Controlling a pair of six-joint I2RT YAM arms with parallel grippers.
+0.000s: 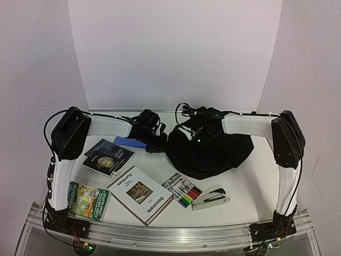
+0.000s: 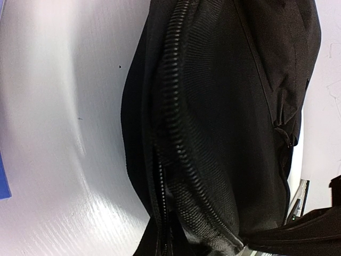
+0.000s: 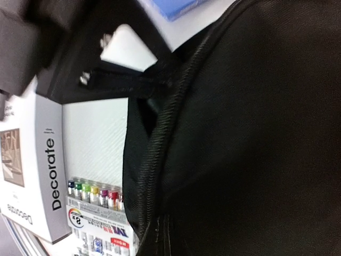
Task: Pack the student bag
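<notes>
The black student bag (image 1: 213, 157) lies on the table right of centre, its zipped edge (image 2: 178, 112) running down through the left wrist view. My left gripper (image 1: 164, 144) is at the bag's left side, shut on that edge, its fingertips pinching the fabric by the zipper teeth. My right gripper appears shut, its tips against the bag's zipped edge; no fabric shows between them. White Decorate book (image 1: 140, 194), marker set (image 1: 182, 190), stapler (image 1: 211, 200), dark book (image 1: 108, 157), green book (image 1: 88, 201) and blue item (image 1: 129, 142) lie outside the bag.
The marker set and stapler lie close to the bag's front edge. Bare table (image 1: 256, 181) shows to the right of the bag. A metal rail (image 1: 170, 231) runs along the front, and pale walls enclose the back and sides.
</notes>
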